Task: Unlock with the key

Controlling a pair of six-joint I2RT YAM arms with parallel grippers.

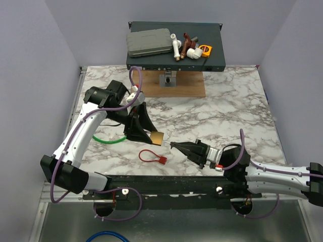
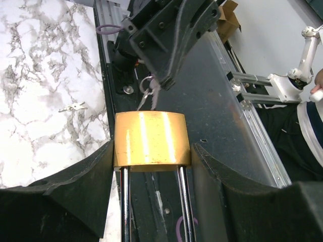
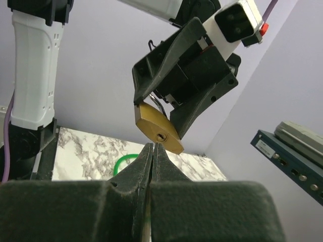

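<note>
A brass padlock (image 1: 156, 138) with a steel shackle is held in my left gripper (image 1: 150, 136), shut on it above the table's front part. In the left wrist view the lock body (image 2: 151, 138) sits between both fingers. Its keyhole (image 3: 161, 137) faces my right gripper in the right wrist view. That gripper is shut. A thin silver key (image 2: 150, 92) with a ring shows at its tips in the left wrist view, pointing toward the lock. From above, the tips stand just right of the lock; whether key and lock touch is hard to tell.
A red cable loop (image 1: 151, 157) lies below the lock, and a green cable (image 1: 108, 140) left of it. Another key (image 2: 74, 107) lies on the marble. A dark shelf (image 1: 174, 40) with a grey case stands at the back. The table's right side is clear.
</note>
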